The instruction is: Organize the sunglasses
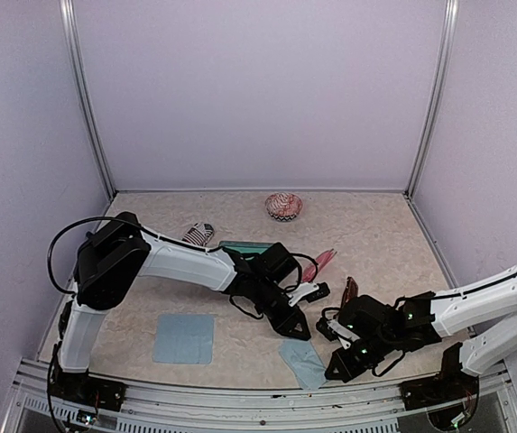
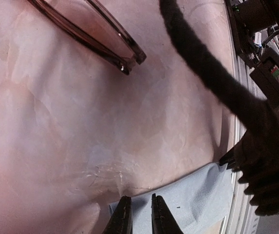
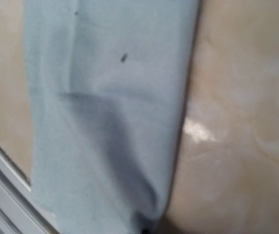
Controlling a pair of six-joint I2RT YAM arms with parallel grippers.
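A grey-blue cloth pouch (image 1: 301, 361) lies at the table's front, with its back edge near my left gripper (image 1: 298, 335). In the left wrist view the left fingertips (image 2: 124, 204) stand apart over that edge of the pouch (image 2: 171, 207). My right gripper (image 1: 332, 371) is at the pouch's right side, shut on its edge; the cloth (image 3: 115, 112) gathers in a raised fold toward the fingers in the right wrist view. Brown sunglasses (image 1: 349, 290) lie behind the right gripper, their temples (image 2: 100, 51) showing at the top of the left wrist view.
A second grey-blue cloth (image 1: 183, 339) lies flat at front left. Further back are a patterned bowl (image 1: 283, 207), a striped item (image 1: 198, 234), a teal item (image 1: 244, 246) partly behind the left arm, and a pink item (image 1: 321, 262). The two grippers are close together.
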